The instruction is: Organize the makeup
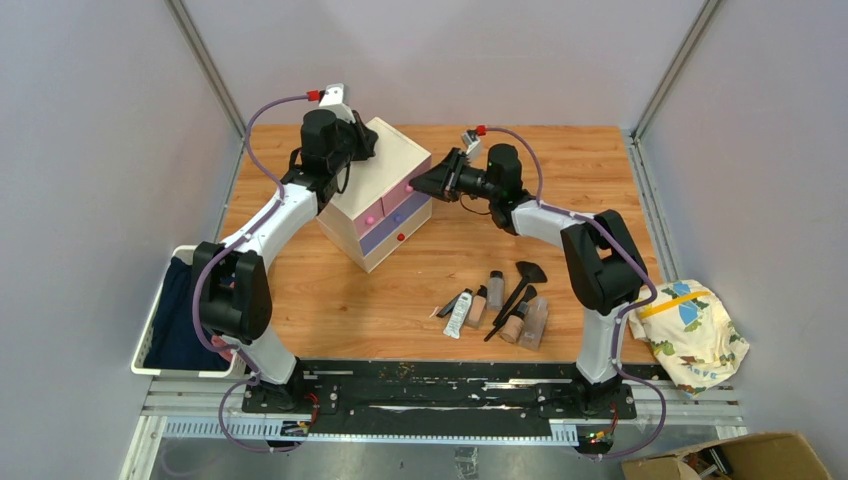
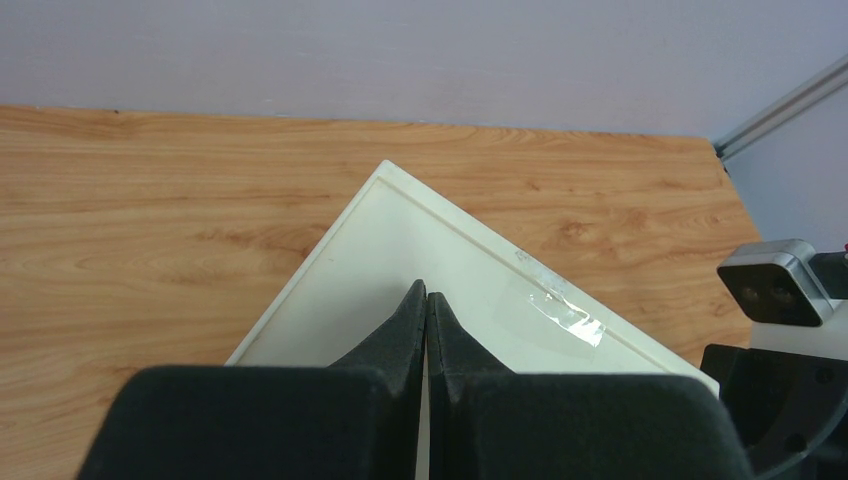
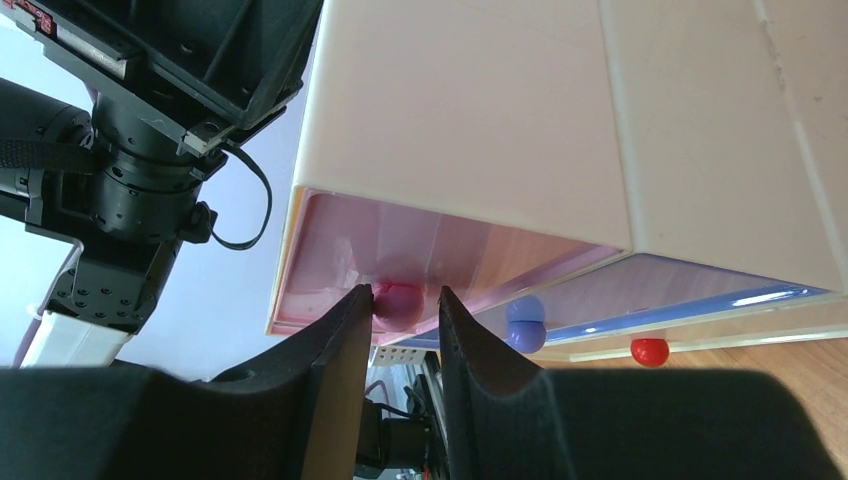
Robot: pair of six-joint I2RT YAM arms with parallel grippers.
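The white cabinet stands angled at the back, its pink, purple and cream drawers closed. On its top rests my left gripper, fingers together with nothing showing between them. My right gripper is at the front of the right-hand top drawer, part open, with the pink knob between its fingertips and a small gap on one side. Makeup lies at the table's front: a white tube, a grey-capped bottle, black brushes, a clear bottle and other small bottles.
Lower on the cabinet are a blue knob and a red knob. A white basket with dark cloth sits left of the table, a patterned cloth bag right. Bare wood lies before the cabinet.
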